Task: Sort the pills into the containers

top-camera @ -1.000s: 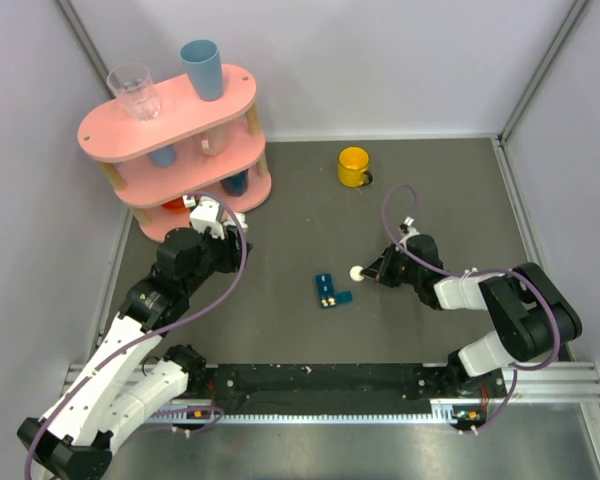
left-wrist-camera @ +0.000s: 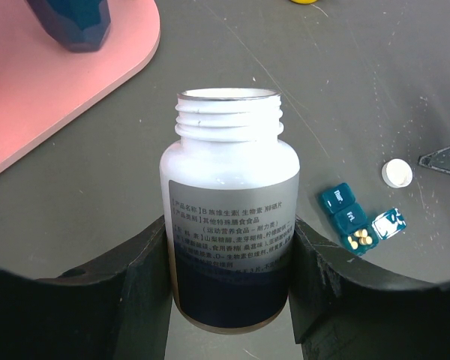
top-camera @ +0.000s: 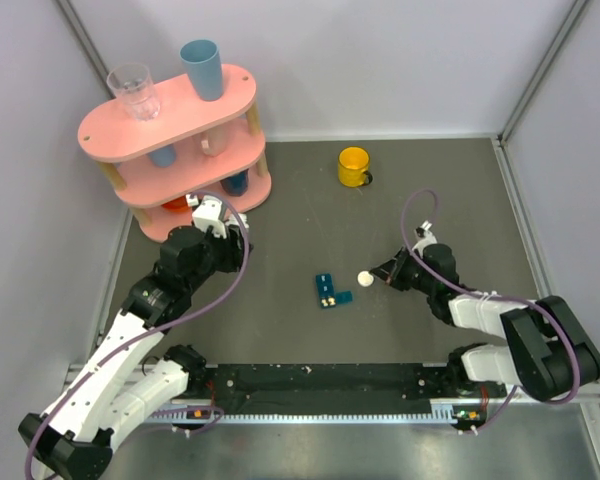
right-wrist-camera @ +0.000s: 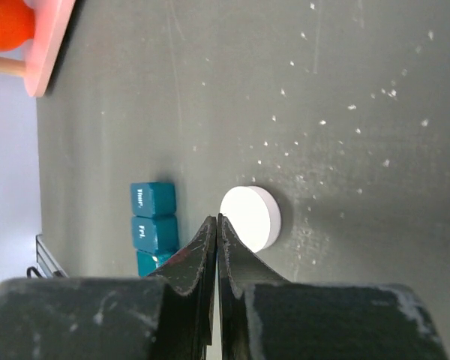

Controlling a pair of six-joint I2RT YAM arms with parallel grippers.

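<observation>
My left gripper is shut on a white, grey-labelled pill bottle (left-wrist-camera: 225, 172), uncapped, held near the pink shelf. A teal pill box (top-camera: 323, 286) lies on the table, several pale pills in its front open compartment and its lid (left-wrist-camera: 388, 223) out to the side, as the left wrist view shows. A round white cap (right-wrist-camera: 244, 217) lies right of the box. My right gripper is shut with nothing seen between its fingers, its tips just beside the cap in the top view.
The pink shelf (top-camera: 160, 120) with cups stands back left; a yellow mug (top-camera: 351, 170) stands at the back. Walls edge the table. The right back of the table is clear.
The white cap has shifted slightly right from where it lay a second ago. The right arm has moved up, rightward and a little to the front; the left arm has sunk very slightly.
</observation>
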